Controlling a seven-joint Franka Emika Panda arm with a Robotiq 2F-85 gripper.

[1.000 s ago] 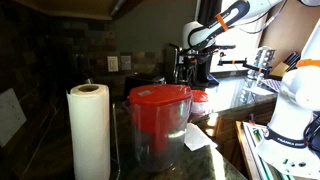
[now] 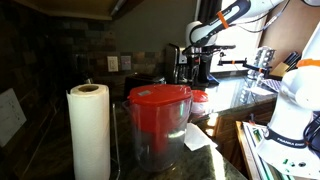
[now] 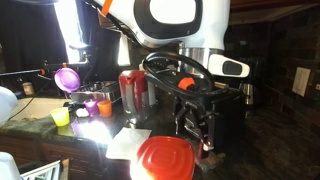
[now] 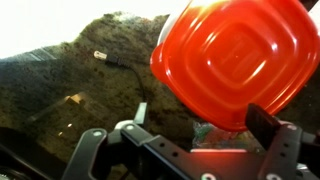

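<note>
A red square lid with rounded corners (image 4: 240, 60) fills the upper right of the wrist view. The same red lid (image 3: 165, 158) lies on the counter at the bottom of exterior view 2. My gripper is open, its fingers well apart at the lower edge of the wrist view, and I see nothing held between them. In exterior view 2 the gripper (image 3: 203, 128) points down beside the lid, on its right. Whether a fingertip touches the lid, I cannot tell.
A large clear tub (image 2: 160, 130) with a red lid and a paper towel roll (image 2: 90, 130) stand in the foreground. A white sheet (image 3: 128, 143) lies by the red lid. A cable (image 4: 118, 62) crosses the dark counter. Colourful cups (image 3: 62, 117) stand farther left.
</note>
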